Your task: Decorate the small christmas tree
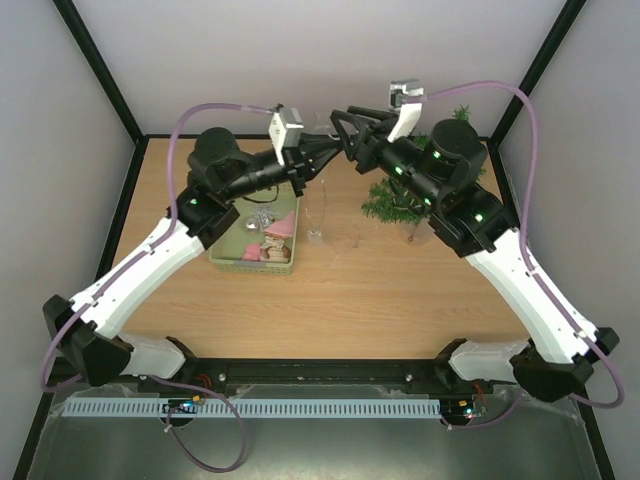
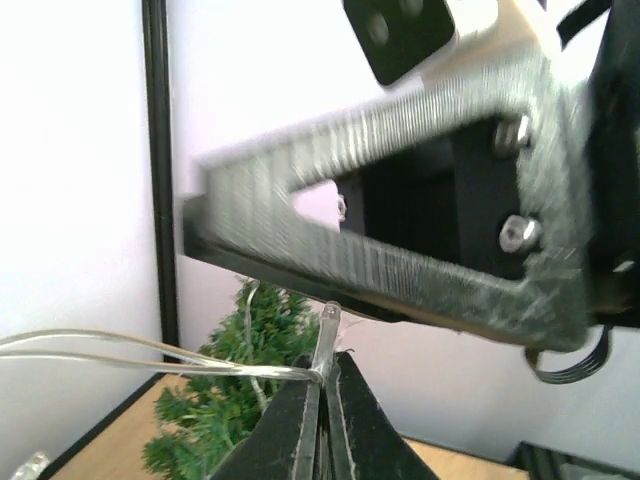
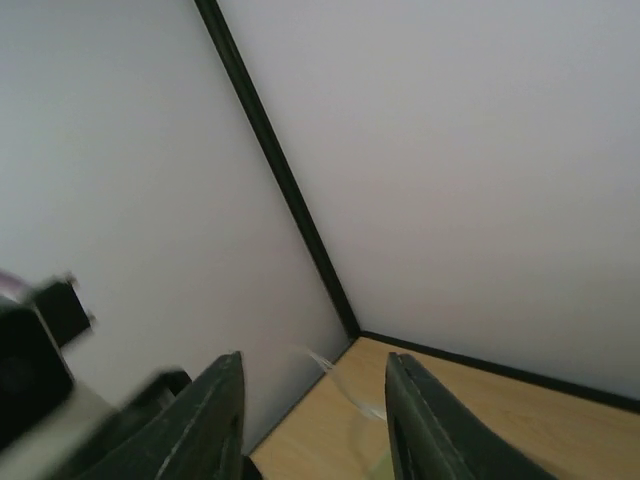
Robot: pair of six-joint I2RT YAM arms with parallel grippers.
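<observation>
My two grippers meet above the back middle of the table. The left gripper is shut on a thin clear strand (image 2: 200,362), which hangs below the grippers in the top view. The right gripper has its fingers apart, a faint strand showing between or beyond them. Its body fills the upper right of the left wrist view. The small tree (image 1: 398,205) stands right of centre, partly hidden by my right arm. A pale green basket (image 1: 232,262) holds silver ornaments and a soft doll in cream and pink.
The front of the wooden table (image 1: 390,300) is clear. Pale walls with dark frame edges enclose it at back and sides.
</observation>
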